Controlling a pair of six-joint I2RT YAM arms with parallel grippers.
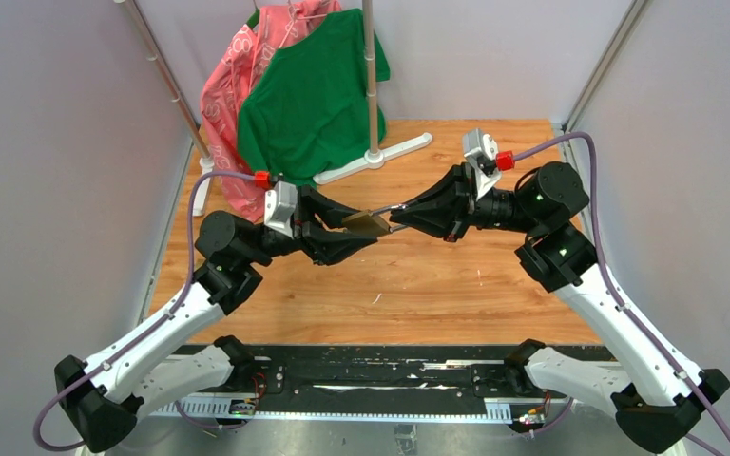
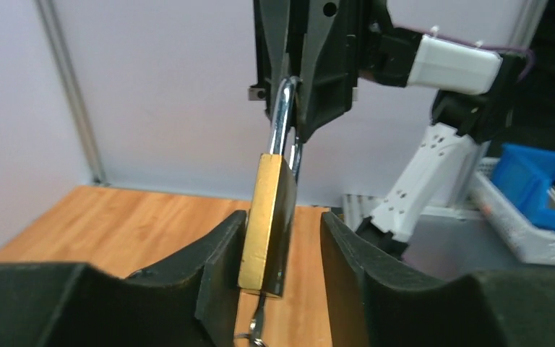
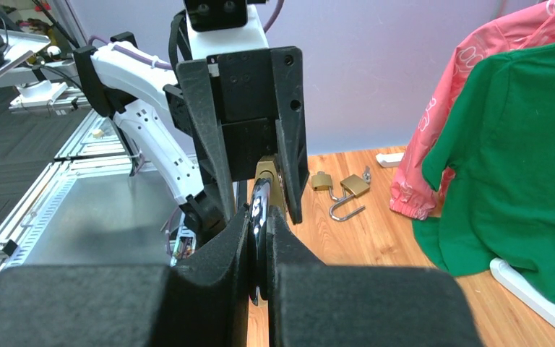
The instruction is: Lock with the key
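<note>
A brass padlock point(image 1: 369, 224) hangs above the table between the two arms. My right gripper point(image 1: 397, 218) is shut on its steel shackle point(image 2: 282, 123). The body points toward my left gripper point(image 1: 371, 227), whose fingers stand part open on either side of it. In the left wrist view, one finger point(image 2: 224, 278) is right beside the padlock body point(image 2: 261, 224), while a gap separates the body from the other finger point(image 2: 350, 278). A thin key point(image 2: 258, 322) sticks out from the padlock's lower end, between these fingers. The keyhole itself is hidden.
Other padlocks point(image 3: 355, 185) lie on the wooden table point(image 3: 376, 238), one with its shackle open. A green shirt point(image 1: 309, 104) and a pink garment point(image 1: 233, 95) hang on a rack at the back left. The table's front is mostly clear.
</note>
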